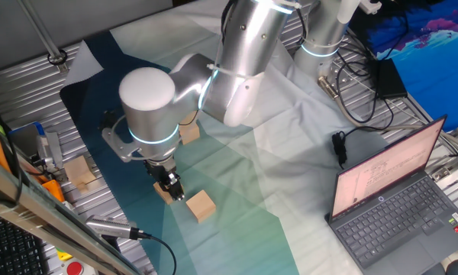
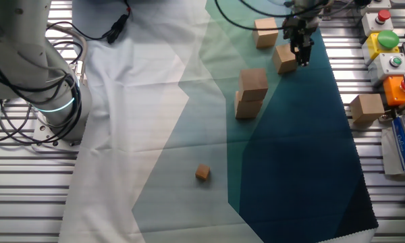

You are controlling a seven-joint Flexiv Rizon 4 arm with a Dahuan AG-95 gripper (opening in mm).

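Observation:
My gripper point(image 1: 175, 190) points down over the cloth, its dark fingertips close to one wooden block point(image 1: 162, 192) and partly covering it in exterior view 1. In exterior view 2 the gripper point(image 2: 302, 57) appears beside that same block point(image 2: 284, 59), on its right. How far apart the fingers stand is too small to make out. Another wooden block point(image 1: 201, 206) rests close by, also visible in exterior view 2 as the block point(image 2: 264, 33) near the top. Two blocks form a stack, an upper one point(image 2: 254, 84) on a lower one point(image 2: 247, 108); the arm partly hides it in exterior view 1.
A small wooden cube point(image 2: 202, 172) lies alone on the cloth. Off the cloth, a block point(image 2: 366, 109) sits on the metal slats near several push buttons point(image 2: 387, 40). An open laptop point(image 1: 401, 206) occupies one corner. Much of the pale cloth point(image 2: 131, 101) is bare.

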